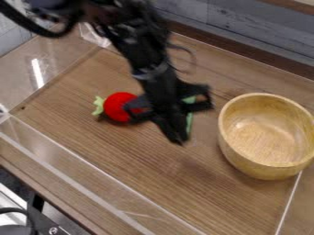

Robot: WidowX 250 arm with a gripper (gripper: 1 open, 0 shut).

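Note:
The black gripper (pixel 172 119) hangs at the centre, blurred by motion, in front of a green block (pixel 188 121) that it largely hides. Whether its fingers are open or shut is too blurred to tell. A red round object with a green top (pixel 120 106), like a tomato or strawberry, lies just left of the gripper on the wooden table (pixel 110 174).
A tan bowl (pixel 263 138) stands on the right. The table's left and front are clear. A dark cable (pixel 13 218) shows at the bottom left corner.

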